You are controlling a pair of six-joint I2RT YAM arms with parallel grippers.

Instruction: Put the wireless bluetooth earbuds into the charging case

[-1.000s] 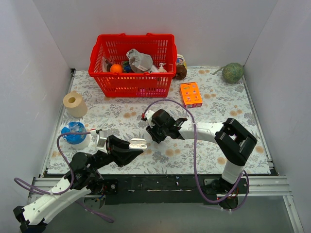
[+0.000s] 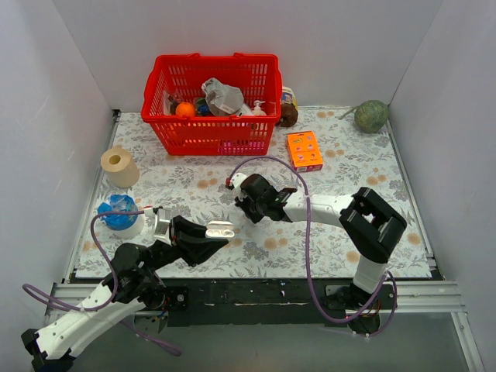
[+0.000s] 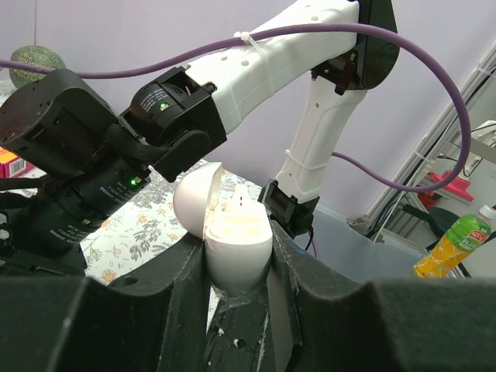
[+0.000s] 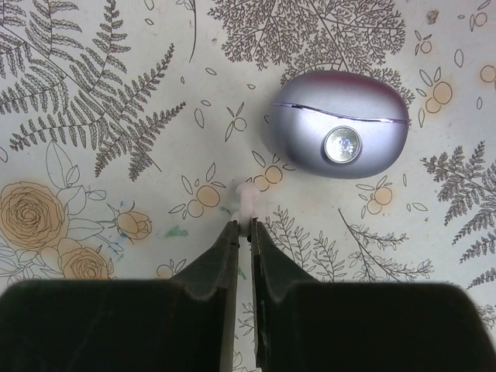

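A white charging case [image 3: 238, 232] with its lid [image 3: 197, 198] raised is held by my left gripper, which is shut on it above the near side of the table. It also shows in the top view as the white case [image 2: 220, 230]. In the right wrist view, a small whitish earbud [image 4: 247, 200] lies on the patterned cloth, its stem end between the tips of my right gripper. Those fingers [image 4: 232, 246] stand close together, with a narrow gap; whether they grip the stem cannot be told. From above, the right arm hides the earbud.
A lilac rounded case [image 4: 339, 125], closed, with a round jewel, lies beside the earbud. Behind are a red basket [image 2: 209, 139] and an orange box [image 2: 304, 150]. A paper roll [image 2: 119, 167] and blue bag [image 2: 118, 211] stand left. The right side of the cloth is clear except for a green gourd at the back corner.
The right arm has shifted very slightly, its elbow a little leftward, while its gripper stays low and moves about 2 cm toward the back. The left arm and the white case have not moved.
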